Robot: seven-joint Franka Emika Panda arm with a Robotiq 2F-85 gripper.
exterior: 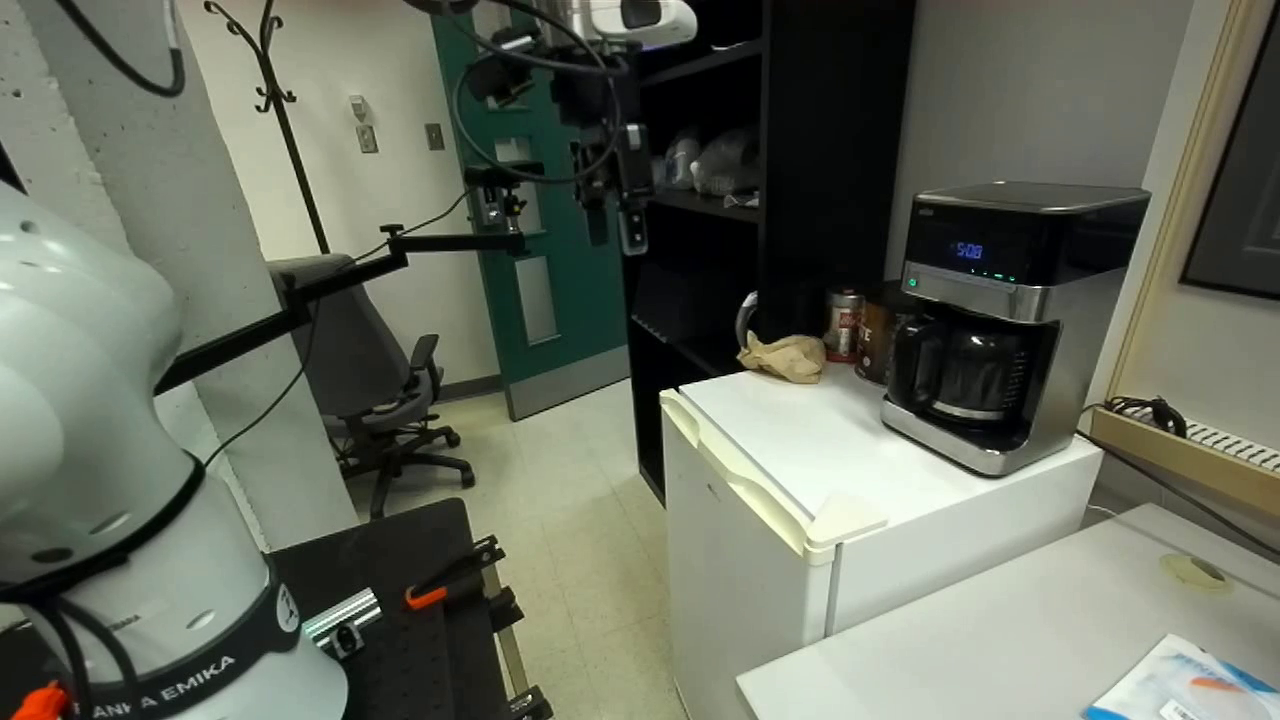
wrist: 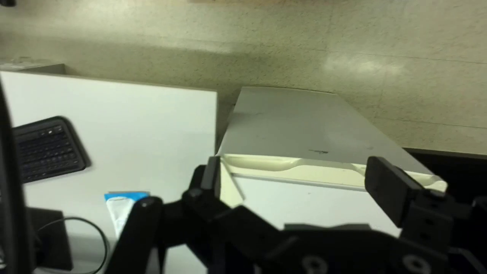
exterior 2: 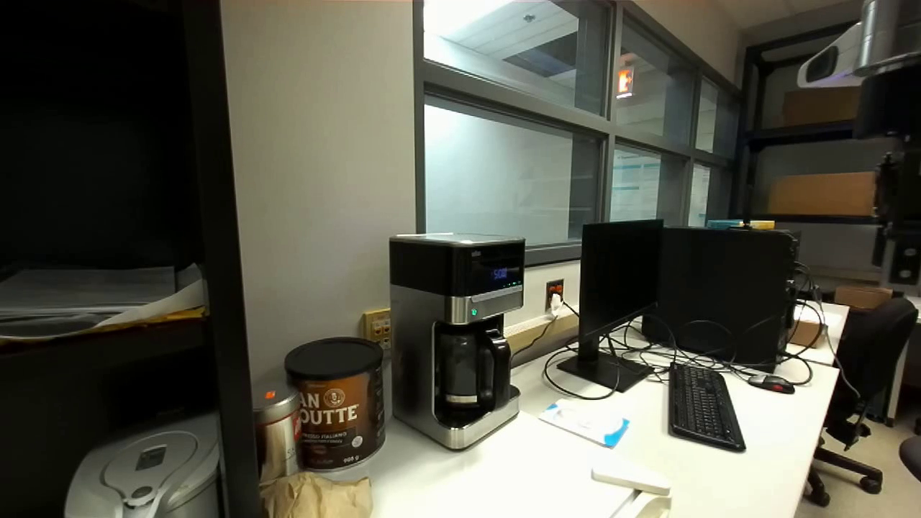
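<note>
High above the floor, my gripper (exterior: 614, 234) hangs in front of the dark shelf and green door in exterior view 1. The wrist view shows the gripper open, its two fingers wide apart with nothing between them. Below and beyond the fingers lies the front edge of the white fridge (wrist: 315, 196). On the fridge top stands a black and steel coffee maker (exterior: 1020, 312), its glass carafe (exterior: 978, 372) seated inside. The coffee maker lies outside the wrist view. At the right edge of exterior view 2, part of the dark gripper assembly shows.
Beside the coffee maker are a brown coffee tin (exterior 2: 337, 406), a metal can (exterior 2: 278, 436) and a crumpled paper bag (exterior: 782, 358). A tall black shelf (exterior: 828, 144) borders the fridge. The desk (wrist: 137, 123) carries a keyboard (wrist: 48, 148) and a blue-white packet (wrist: 123, 207).
</note>
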